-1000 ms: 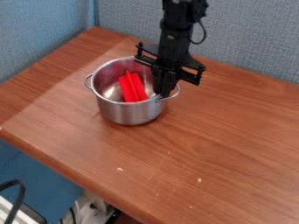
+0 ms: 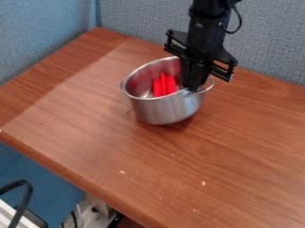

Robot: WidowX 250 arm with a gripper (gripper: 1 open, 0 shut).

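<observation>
A steel pot [image 2: 166,107] with looped handles stands on the wooden table [image 2: 107,160]. Red objects [image 2: 163,85] lie inside it. The black gripper [image 2: 192,84] reaches down at the pot's right back rim, its tips partly hidden there, so I cannot tell whether it is open or shut or holds the rim.
Padded grey-blue walls bound the table at the back and left. The front and right of the table are clear. Cables [image 2: 17,187] and white gear sit below the table at the lower left.
My gripper has moved right and slightly up in the view. The pot has shifted right with it and appears turned a little.
</observation>
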